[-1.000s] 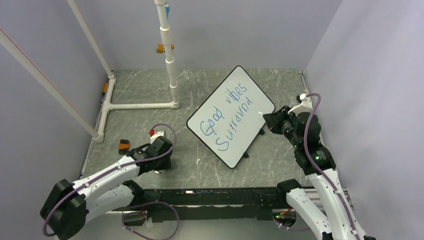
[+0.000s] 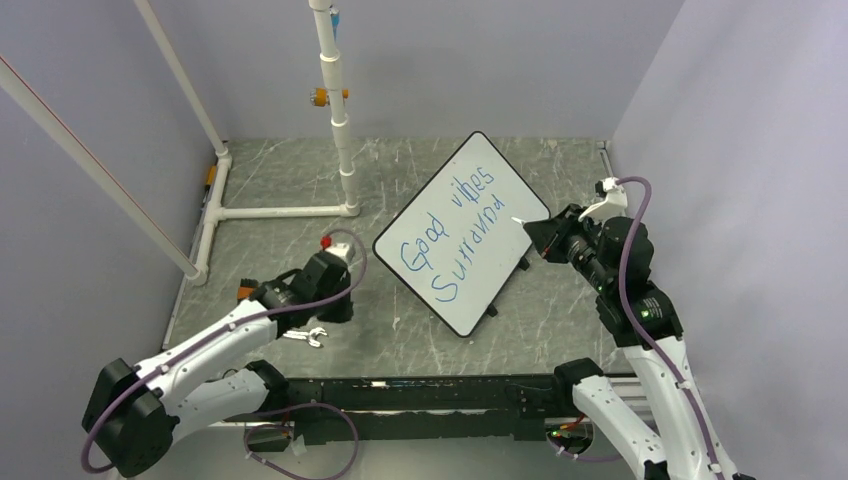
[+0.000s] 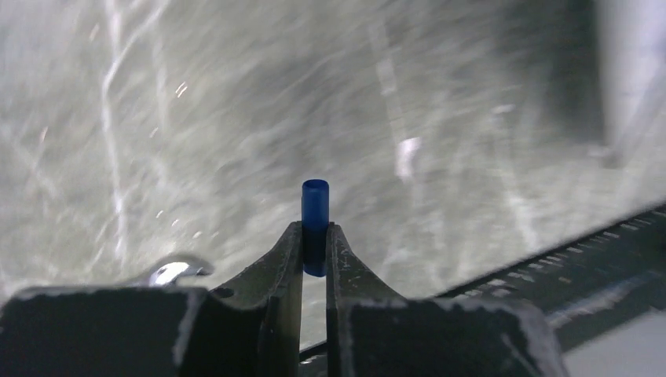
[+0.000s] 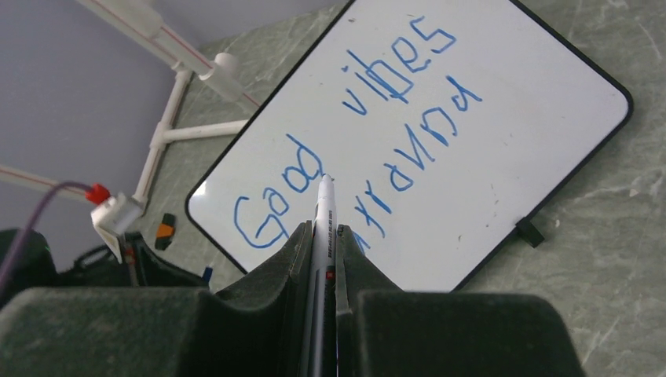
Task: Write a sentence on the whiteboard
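Observation:
The whiteboard [image 2: 465, 240] lies tilted on the table, with blue handwriting reading "Good vibes" and a second line like "Surround". My right gripper is shut on a white marker [image 4: 323, 208], whose tip points toward the board; in the top view this gripper is at the board's right corner. Whether the tip touches the surface cannot be told. Left of the board, my left gripper grips a small blue cap [image 3: 316, 200] between its fingertips, above the table.
A metal wrench [image 2: 305, 336] lies under the left arm, and an orange-black object [image 2: 246, 290] is partly covered by it. White pipe framing [image 2: 285, 212] stands behind on the left. Bare grey table [image 2: 390, 345] separates the left gripper from the board.
My left gripper has shifted right and away from the front edge, uncovering more of the wrench and covering part of the orange-black object. The right arm has moved slightly. The writing looks the same.

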